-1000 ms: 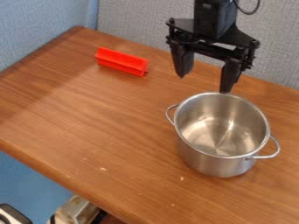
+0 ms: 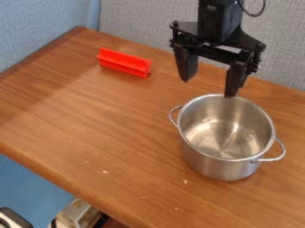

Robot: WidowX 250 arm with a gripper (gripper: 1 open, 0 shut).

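My black gripper (image 2: 210, 73) hangs open over the back right of the wooden table, its two fingers apart with nothing between them. Just below it a steel pot (image 2: 226, 156) with two side handles stands on the table, its inside visibly empty. A red oblong object (image 2: 124, 62) lies at the back, to the left of the gripper.
The wooden table (image 2: 84, 134) is clear across its left and front. A grey padded wall (image 2: 143, 22) runs behind it and blue-grey surfaces border the left side. A metal fixture (image 2: 78, 216) shows at the bottom left edge.
My gripper has shifted very slightly; the pot and the red object have stayed where they were.
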